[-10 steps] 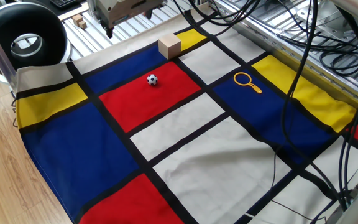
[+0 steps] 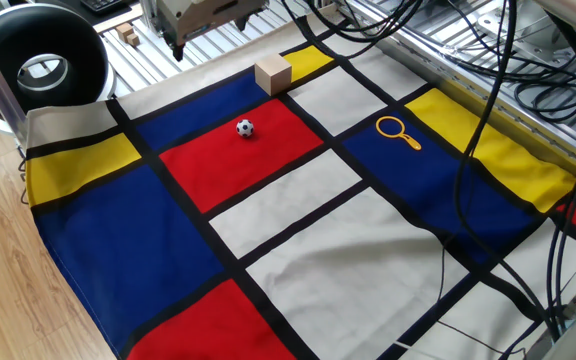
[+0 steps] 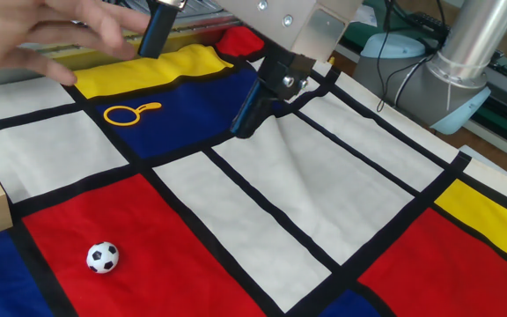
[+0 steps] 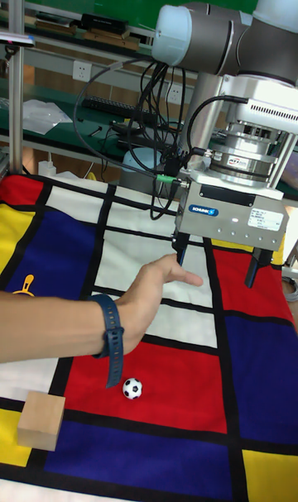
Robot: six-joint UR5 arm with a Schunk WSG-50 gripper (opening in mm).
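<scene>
My gripper (image 4: 218, 262) hangs above the patterned cloth, its two black fingers wide apart and nothing between them. In exterior view 2 the gripper (image 3: 202, 77) shows the same spread. A small black-and-white soccer ball (image 2: 245, 128) rests on a red patch. Near it, a pale wooden block (image 2: 273, 75) straddles blue and yellow areas. An orange ring with a handle (image 2: 399, 133), like a magnifying glass, lies flat on a blue patch. All three are apart from the gripper's fingers.
A person's hand (image 3: 69, 35) reaches in close to one finger; in exterior view 3 the forearm (image 4: 53, 326) crosses over the cloth. Black cables (image 2: 473, 150) hang at the right of exterior view 1. Much of the cloth (image 2: 358, 260) is bare.
A grey metal part at the top edge and the cables beside it shifted slightly to the right. The ball, block and orange ring have not moved.
</scene>
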